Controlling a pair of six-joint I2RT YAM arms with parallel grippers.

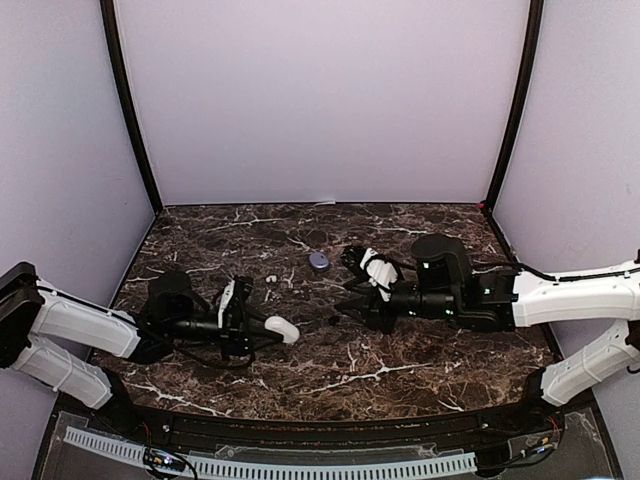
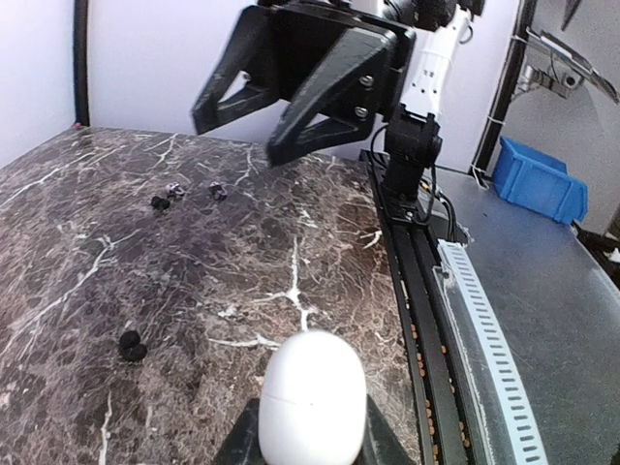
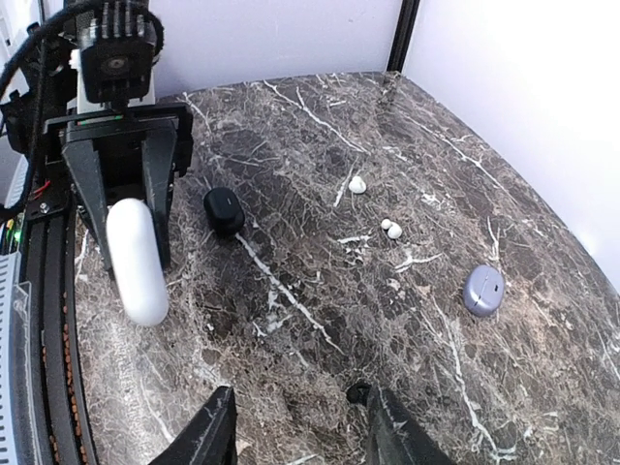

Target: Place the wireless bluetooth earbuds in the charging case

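A smooth white charging case point(image 1: 283, 329) is held out past the fingertips of my left gripper point(image 1: 262, 327), which is shut on it. The right wrist view shows this case point(image 3: 136, 262) as one long rounded shape, no open lid visible. Whatever is inside it is hidden. My right gripper stands open over the table, apart from the case, with nothing seen between its fingers. White earbuds point(image 3: 391, 229) lie on the marble table, and another small white piece point(image 3: 357, 184) is farther back. Small black earbuds point(image 2: 132, 346) rest on the table too.
A lilac case point(image 1: 318, 260) sits toward the back of the table. Beside my left gripper is a black case point(image 3: 224, 210). Small dark pieces point(image 2: 160, 202) and a greyish earbud point(image 2: 217, 190) lie near the right arm. The back right of the table is clear.
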